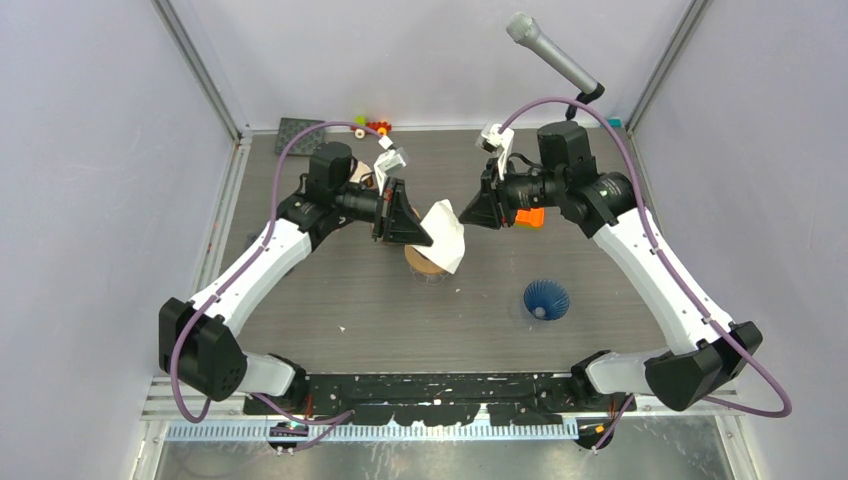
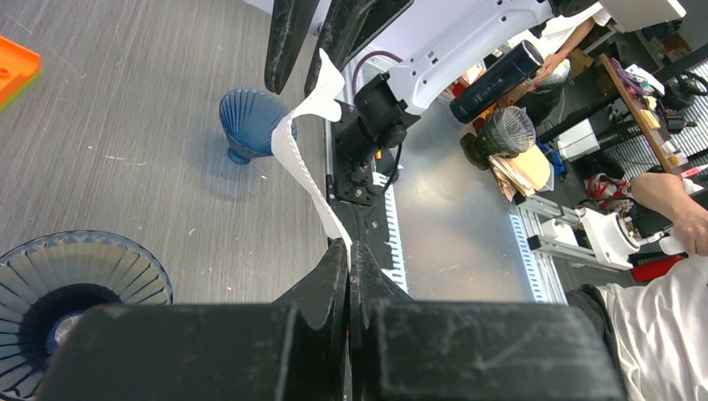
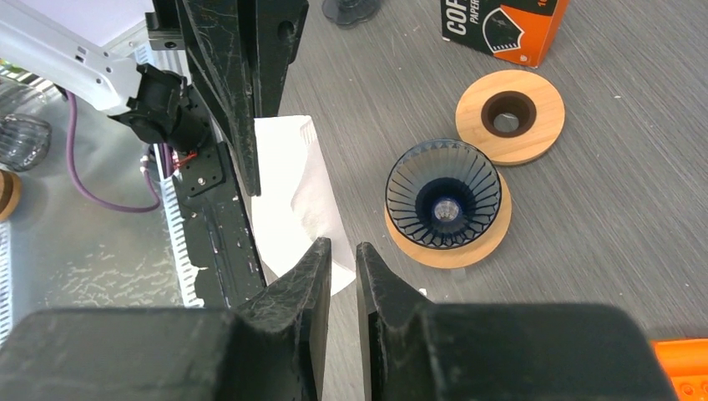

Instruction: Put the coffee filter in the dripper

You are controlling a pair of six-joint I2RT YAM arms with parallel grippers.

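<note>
A white paper filter [image 1: 443, 235] [image 2: 300, 167] [image 3: 288, 192] is held upright in my shut left gripper [image 1: 420, 240], above the workspace centre. My right gripper [image 1: 470, 215] is beside the filter's free edge, its fingers slightly apart; whether paper lies between them is unclear. The glass dripper [image 3: 442, 192] sits on a wooden ring [image 3: 451, 259], beside the filter in the right wrist view and largely hidden under it in the top view.
A blue ribbed cup [image 1: 546, 298] stands at the front right. An orange tray [image 1: 530, 218] lies behind the right gripper. A second wooden ring [image 3: 534, 125] and a coffee filter box [image 3: 501, 25] are near the dripper. The front table is mostly clear.
</note>
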